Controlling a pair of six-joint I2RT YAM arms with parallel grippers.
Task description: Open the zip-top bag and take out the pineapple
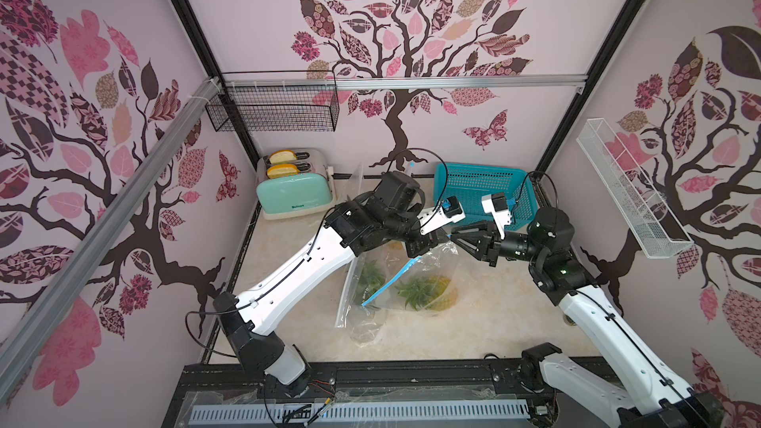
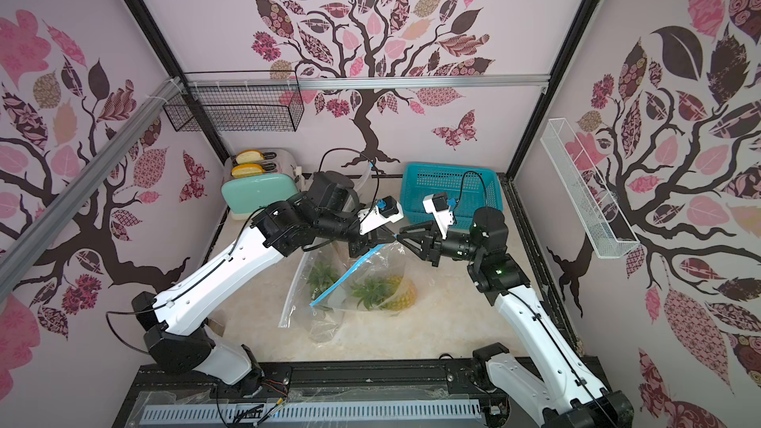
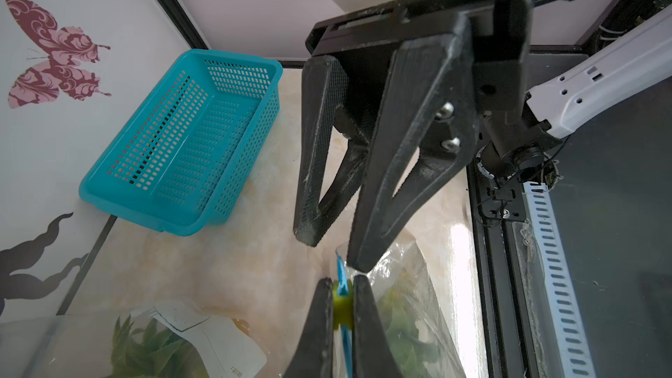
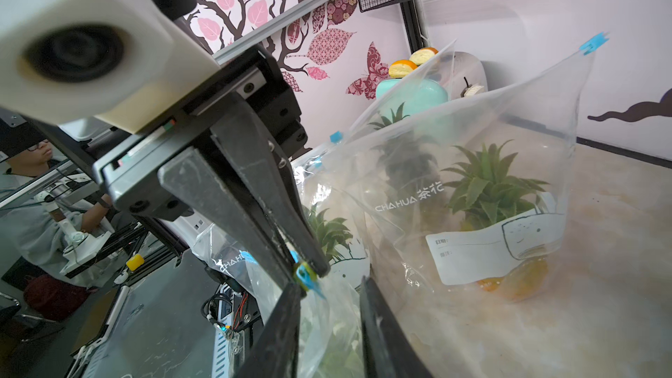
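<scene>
A clear zip top bag with a pineapple (image 1: pixel 436 291) inside lies on the table, its blue zip strip (image 1: pixel 392 279) slanting up to my left gripper. The left fingers are shut on the strip's upper end, and a yellow-green bit shows between them. My right gripper is open beside that same end, its fingers apart. In the left wrist view, the strip's tip stands just below the right gripper's fingertips (image 3: pixel 362 264); contact cannot be told. From above, the left arm partly covers the bag's top.
Other clear bags with pineapples, one a printed bag (image 4: pixel 413 175) with a white label, stand close behind. A teal basket (image 1: pixel 479 182) sits at the back right and a mint toaster (image 1: pixel 297 194) at the back left. The table's right front is clear.
</scene>
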